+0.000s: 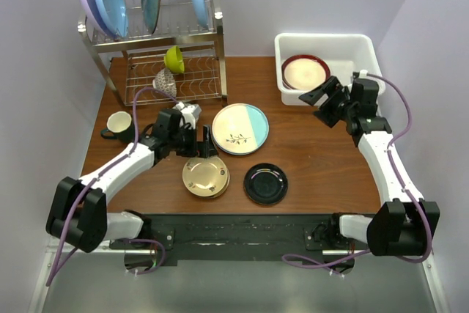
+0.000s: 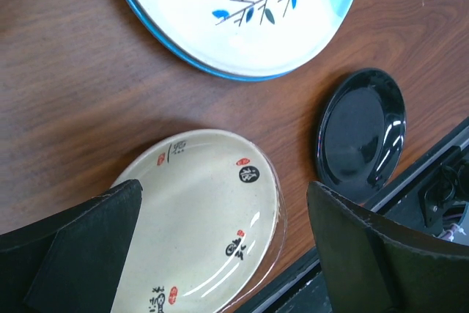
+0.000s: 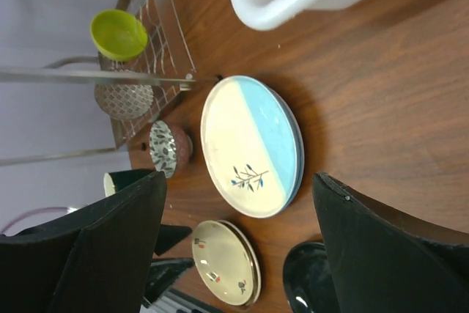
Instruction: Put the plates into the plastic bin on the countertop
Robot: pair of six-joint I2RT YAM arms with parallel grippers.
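The white bin (image 1: 357, 49) at back right holds a red-rimmed cream plate (image 1: 304, 72). A white-and-blue plate (image 1: 240, 129) lies mid-counter, a cream patterned plate stack (image 1: 205, 176) front left, and a small black plate (image 1: 265, 185) to its right. My left gripper (image 1: 198, 146) is open just above the patterned stack, nothing between its fingers; the stack shows between them in the left wrist view. My right gripper (image 1: 321, 100) hangs open by the bin's front edge, empty.
A steel rack (image 1: 89, 42) at back left holds upright plates, a green cup and other dishes. A dark mug (image 1: 117, 126) stands at left. The counter right of the black plate is clear.
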